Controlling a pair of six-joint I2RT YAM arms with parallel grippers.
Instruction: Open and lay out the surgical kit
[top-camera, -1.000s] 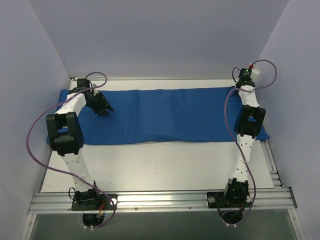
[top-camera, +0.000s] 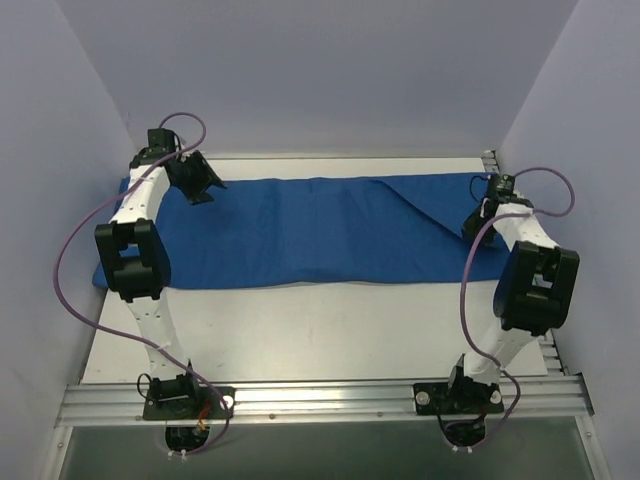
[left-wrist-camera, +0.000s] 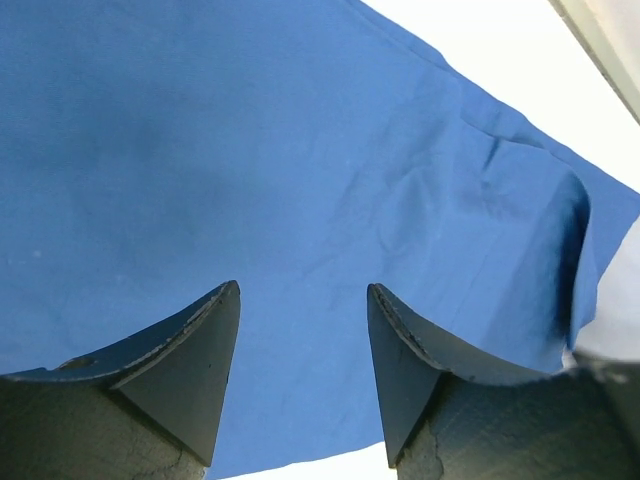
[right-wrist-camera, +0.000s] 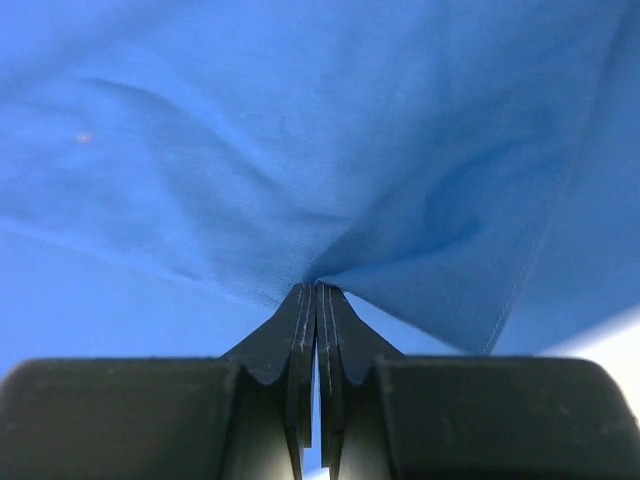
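A blue cloth lies spread across the table from left to right. My right gripper is shut on a raised fold of that cloth. In the top view the right gripper is over the cloth's right part, and a diagonal fold runs from it toward the back edge. My left gripper stands open above the cloth's left part, with nothing between its fingers. No instruments are visible on the cloth.
The white tabletop is bare in front of the cloth, with a narrow bare strip behind it. Grey walls close off the back and both sides. A metal rail runs along the front edge.
My right gripper has come forward from the back right corner, drawing the cloth with it; the diagonal fold is new. The left gripper has shifted slightly and opened a little wider.
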